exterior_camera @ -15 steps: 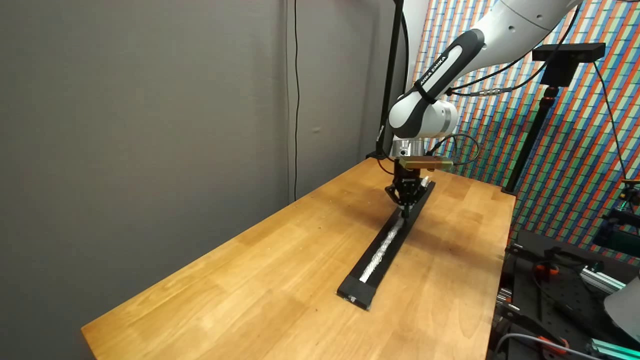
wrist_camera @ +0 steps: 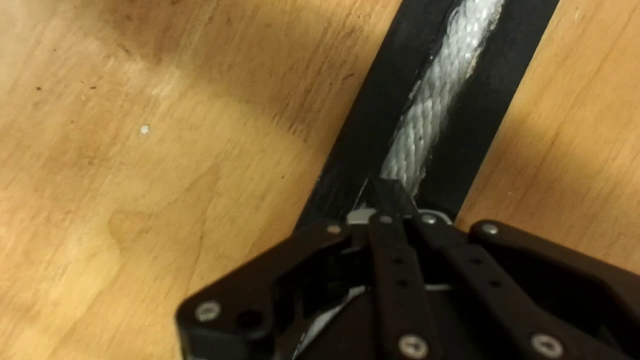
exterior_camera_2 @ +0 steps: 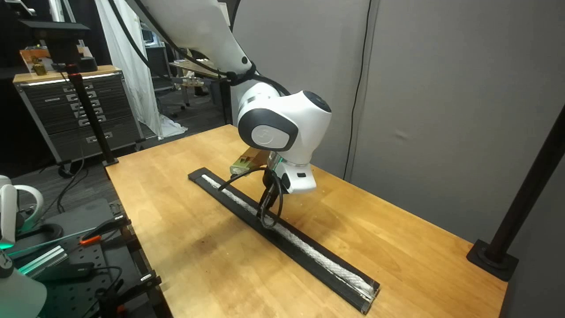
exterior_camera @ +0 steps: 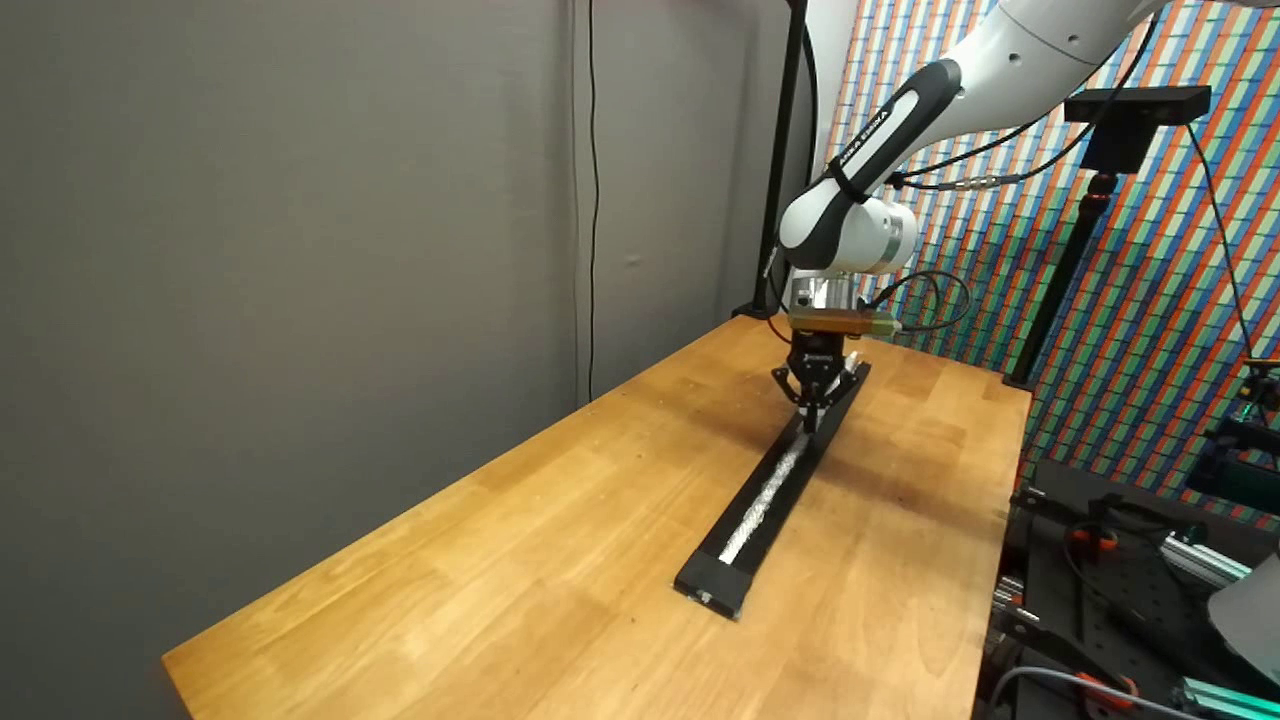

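Observation:
A long black channel (exterior_camera: 708,580) lies slantwise on the table, with a white braided rope (exterior_camera: 765,497) running along its groove. In the wrist view the rope (wrist_camera: 441,90) sits between the channel's black sides (wrist_camera: 375,114) and disappears beneath the fingers. My gripper is shut, its fingertips together over the rope; nothing shows between them. Exterior view 1 has the gripper (exterior_camera: 810,422) pointing down at the channel, around its farther half. From the other side, the rope (exterior_camera_2: 318,257) lies along the channel (exterior_camera_2: 280,243); cables partly cover the fingers there. Whether the tips touch the rope, I cannot tell.
The wooden table (exterior_camera: 504,576) is bare on both sides of the channel. A grey wall (exterior_camera: 360,240) borders one long edge. Black camera stands rise at the table's edges, one with a flat base (exterior_camera_2: 492,259).
The wrist and gripper have turned slightly and the gripper mount has tilted a little. The fingertips stay at nearly the same spot; channel and rope look unmoved.

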